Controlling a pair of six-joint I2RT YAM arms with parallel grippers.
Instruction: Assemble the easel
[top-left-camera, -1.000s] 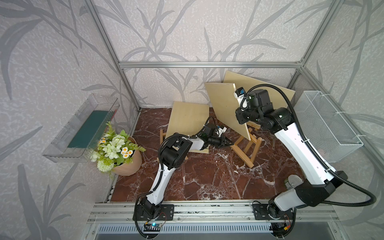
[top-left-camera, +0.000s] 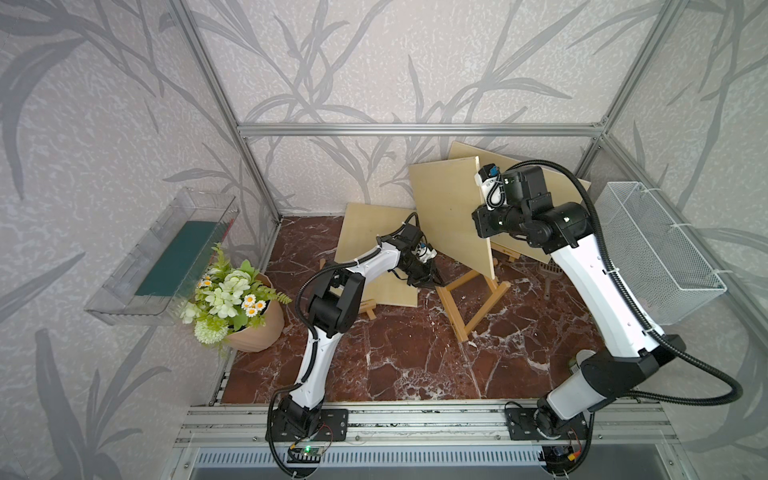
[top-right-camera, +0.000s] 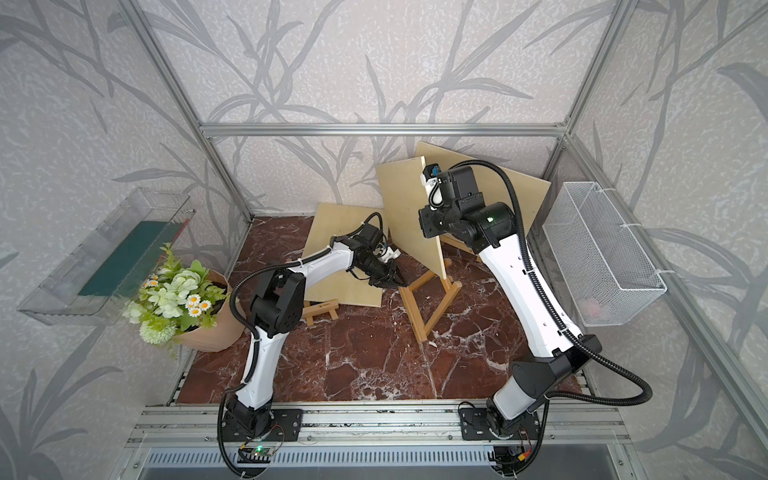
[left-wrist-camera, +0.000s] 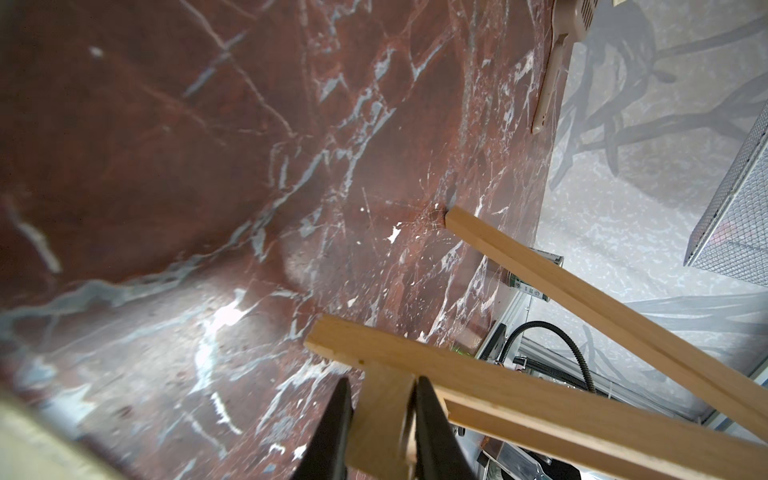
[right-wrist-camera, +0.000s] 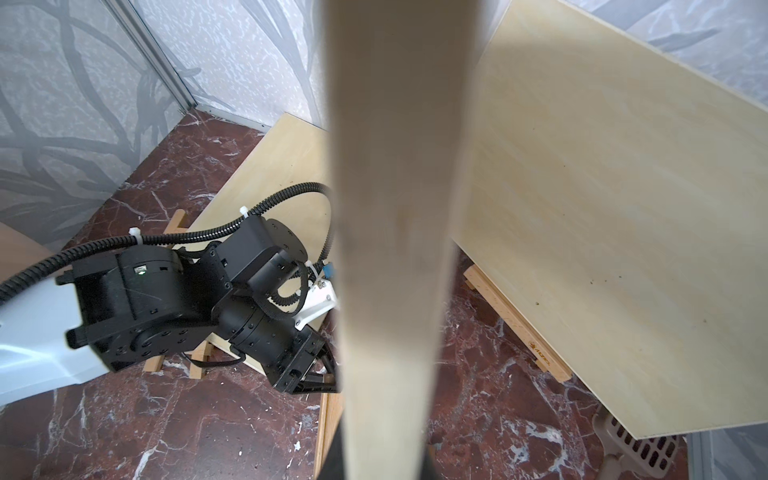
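A wooden easel frame (top-left-camera: 456, 318) lies on the marble floor at centre right. My left gripper is shut on one of its bars, seen up close in the left wrist view. A pale board (top-right-camera: 404, 208) stands tilted above the frame, and my right gripper (top-left-camera: 486, 208) is up at its edge. That edge fills the middle of the right wrist view and hides most of the fingers (right-wrist-camera: 332, 456), which look shut. Whether they grip the board I cannot make out.
Boards stand at the back right (top-left-camera: 560, 196) and lie behind my left arm (top-left-camera: 368, 220). A flower pot (top-left-camera: 256, 336) is at left, a wire basket (top-left-camera: 656, 264) at right. The front floor is mostly clear.
My left gripper has moved back and left, drawing the easel frame leftward. The right gripper has risen slightly, and the board's top edge has shifted up and to the right.
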